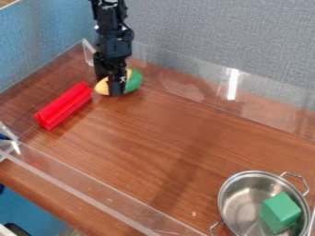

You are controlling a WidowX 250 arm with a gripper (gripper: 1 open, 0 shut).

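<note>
My black gripper (116, 80) is lowered at the back left of the wooden table, over a yellow object (103, 87) with a green part (133, 80) at its right. The fingers look closed around the yellow object, though the contact is too small to see clearly. A red bar-like object (64, 105) lies on the table to the lower left of the gripper.
A steel pot (241, 201) with a green block (281, 213) inside stands at the front right. The middle of the table (172, 147) is clear. Clear plastic edging runs along the table's sides, with walls behind.
</note>
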